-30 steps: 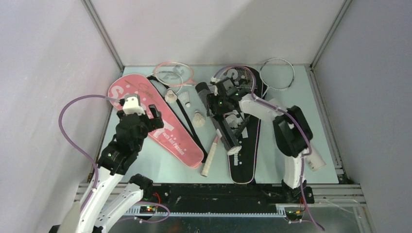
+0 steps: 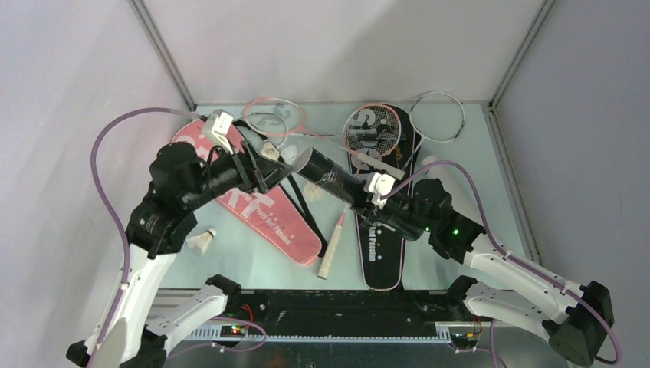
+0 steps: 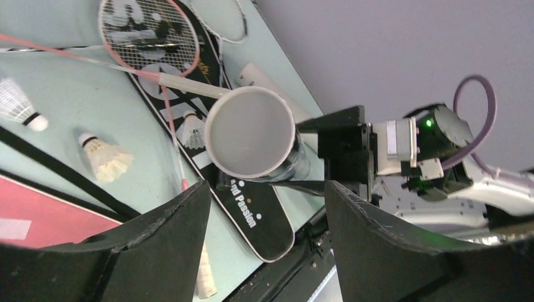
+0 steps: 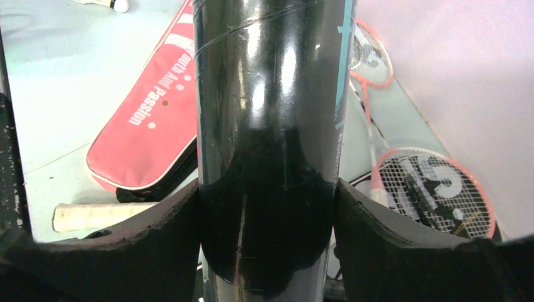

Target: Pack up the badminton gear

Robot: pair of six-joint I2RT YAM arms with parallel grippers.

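My right gripper is shut on a dark shuttlecock tube point(image 4: 272, 107), held in the air and tilted, its pale end cap point(image 3: 250, 131) toward my left gripper. The left gripper's fingers stand apart with nothing between them, just short of that cap. Below lie a pink racket bag point(image 2: 264, 230), a black racket bag point(image 2: 381, 261), several shuttlecocks point(image 3: 104, 157) and several rackets, among them a pink one point(image 2: 372, 126) on the black bag.
A pale tube point(image 3: 258, 78) lies at the right of the table, mostly behind the right arm. White walls point(image 2: 368, 54) enclose the back and sides. Bare table point(image 2: 483, 215) shows at the right.
My right gripper has lifted the dark tube off the table and tilted its end toward the left. My left gripper has moved up and rightward toward that end.
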